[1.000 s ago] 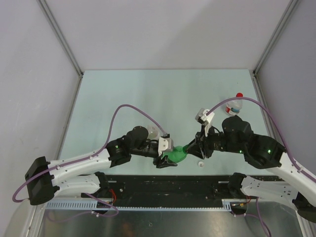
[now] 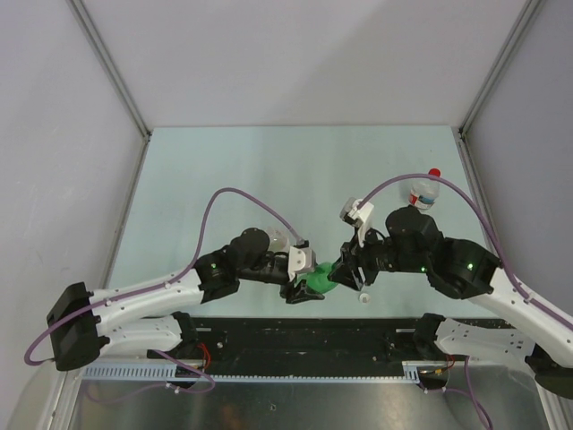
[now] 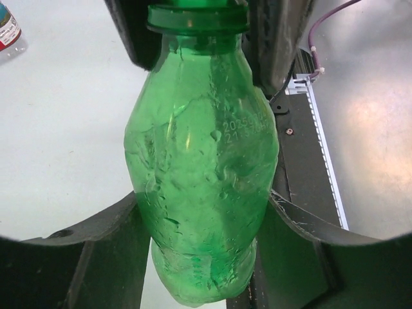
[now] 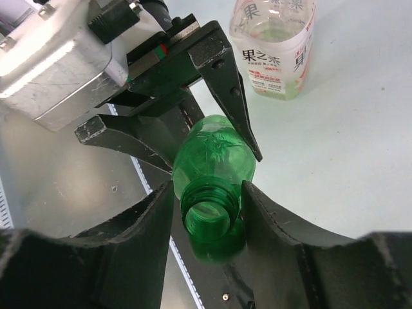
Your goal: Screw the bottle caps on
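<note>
A green plastic bottle lies roughly horizontal in the air between the two arms, held by my left gripper, whose fingers are shut round its body. My right gripper is at the bottle's neck end, its fingertips either side of the threaded neck and green cap area; how tightly they close on it I cannot tell. In the top view both grippers meet over the table's front edge.
A clear bottle with red cap stands at the back right. A labelled bottle stands behind the left gripper. A small white piece lies near the front edge. The back of the table is otherwise clear.
The right gripper has shifted slightly left and its wrist has turned at the bottle's neck. The left gripper and bottle are nearly still.
</note>
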